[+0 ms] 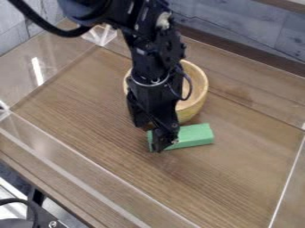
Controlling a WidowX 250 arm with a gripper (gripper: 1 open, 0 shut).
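Note:
My black gripper [156, 130] points down in the middle of the camera view, open, just left of a green rectangular block [193, 134] and over its left end. Behind the gripper is a tan round bowl [195, 89], partly hidden by the arm. Whether the fingers touch the block cannot be told.
The wooden table [71, 134] is clear to the left, at the front and at the right. A wall runs along the back right. A clear object sits at the upper left, partly behind the arm, and cables lie beyond the table's lower-left edge.

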